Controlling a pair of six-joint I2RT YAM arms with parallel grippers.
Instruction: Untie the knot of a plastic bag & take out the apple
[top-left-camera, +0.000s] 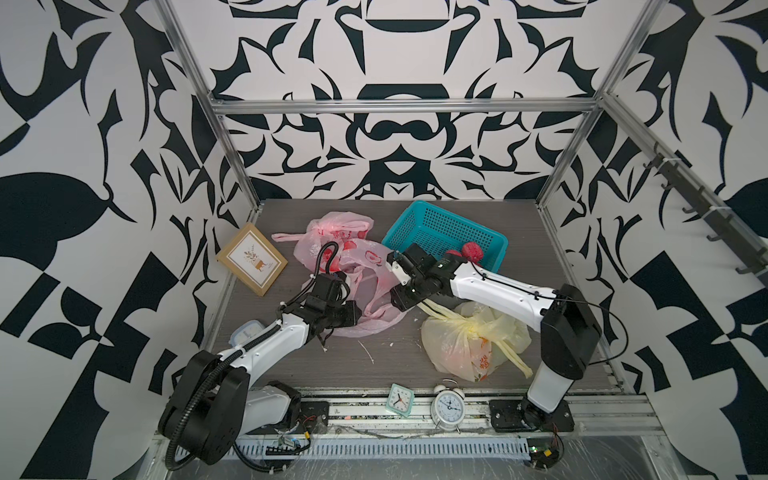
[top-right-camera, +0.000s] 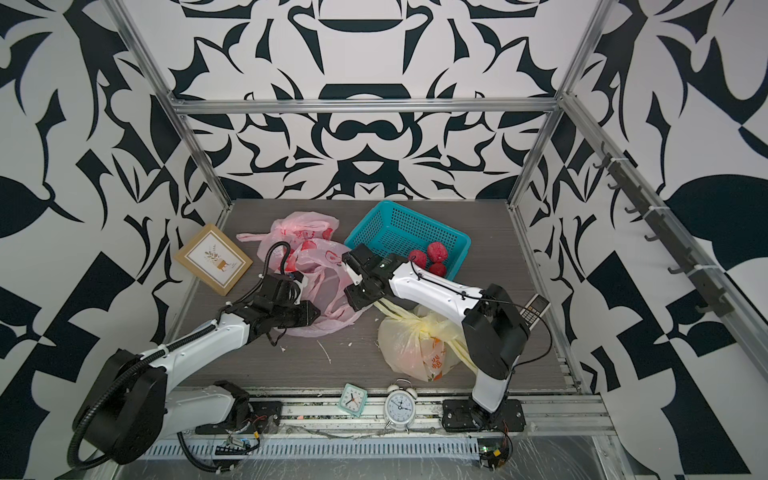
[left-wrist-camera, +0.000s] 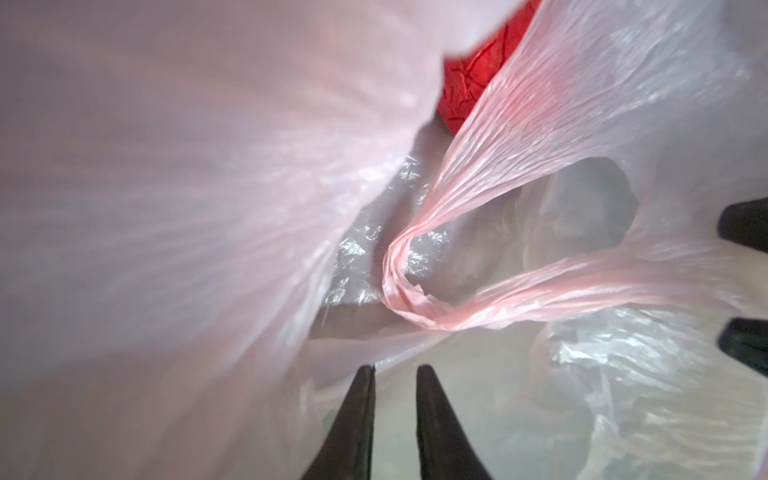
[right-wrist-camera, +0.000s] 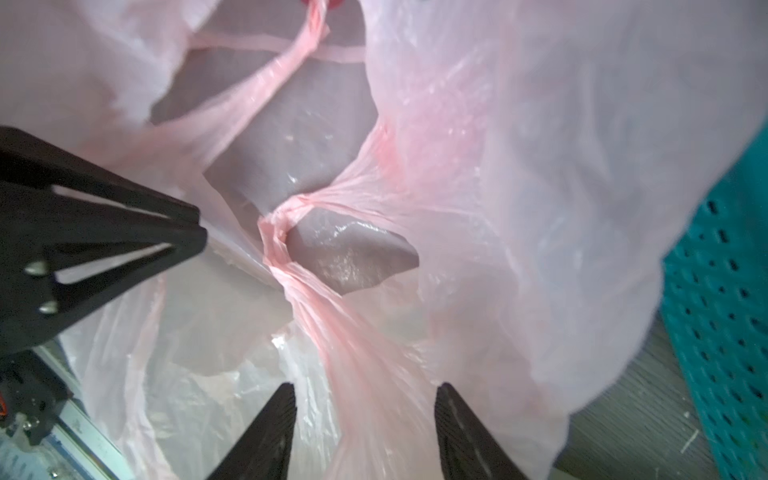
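A pink plastic bag (top-left-camera: 372, 316) lies spread at the table's middle, its mouth gaping between my two grippers. Through the gap in the left wrist view, a red apple (left-wrist-camera: 484, 76) partly shows behind the film. Twisted pink plastic (left-wrist-camera: 420, 308) crosses the opening. My left gripper is at the bag's left side, its fingers nearly together and shut on the film; the exact grip is hard to see. At the bag's right edge, my right gripper holds its fingers apart, pink film hanging in front of and between them.
Behind lies a bunched pink bag part (top-left-camera: 340, 228). The teal basket (top-left-camera: 400, 232) holds red fruit (top-right-camera: 436, 252) just beyond my right arm. A tied yellow bag (top-left-camera: 456, 340) sits front right, near two clocks (top-left-camera: 449, 406). A picture frame (top-left-camera: 252, 257) stands left.
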